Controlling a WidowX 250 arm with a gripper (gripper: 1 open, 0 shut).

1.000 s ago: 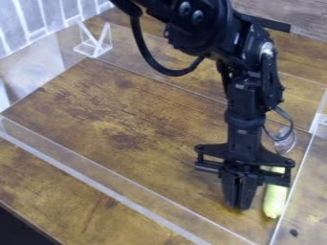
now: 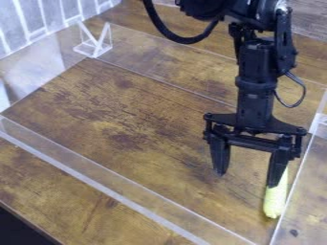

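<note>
My black gripper (image 2: 250, 163) hangs over the right part of the wooden work surface, its two fingers apart and nothing between them. A pale yellow-green elongated object (image 2: 276, 199) lies along the right edge of the area, just below and behind my right finger, partly hidden by it.
Clear low walls border the wooden floor (image 2: 128, 134). A clear bracket (image 2: 95, 42) stands at the back left beside a white railing. The left and middle of the floor are clear.
My gripper has risen from low beside the yellow-green object, and its fingers now show wide apart. The object looks unmoved.
</note>
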